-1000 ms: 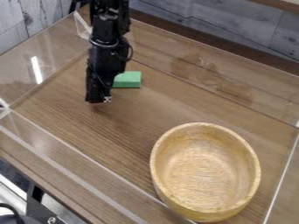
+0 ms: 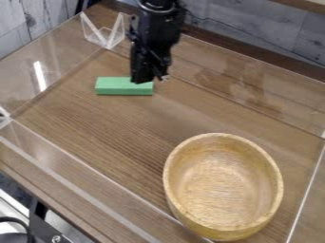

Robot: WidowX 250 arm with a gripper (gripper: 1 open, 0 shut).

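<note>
A dark robot gripper (image 2: 160, 70) hangs at the upper middle of the camera view, just right of and above a green rectangular block (image 2: 117, 85) lying flat on the wooden table. Its fingertips look close together, with nothing visible between them. A round, light tan bowl (image 2: 222, 197) stands at the lower right.
The wooden table (image 2: 89, 133) is otherwise clear in the middle and on the left. A wall or raised edge runs along the back. Cables lie beyond the table's lower-left corner, and a clear plastic piece (image 2: 106, 28) is at the upper left.
The gripper has moved toward the back and slightly right, from in front of the green block to behind and right of it, uncovering more of the block. The bowl has not moved.
</note>
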